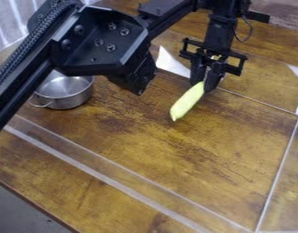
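Note:
My black gripper (207, 75) reaches down at the upper right of the wooden table (138, 173), shut on a pale yellow-green elongated object (188, 102). The object slants down-left from the fingers; whether its lower end touches the table I cannot tell.
A steel pot (64, 90) stands at the left, partly behind my arm. The large black arm crosses the upper left of the view. Clear strips run along the table. The front and middle of the table are clear.

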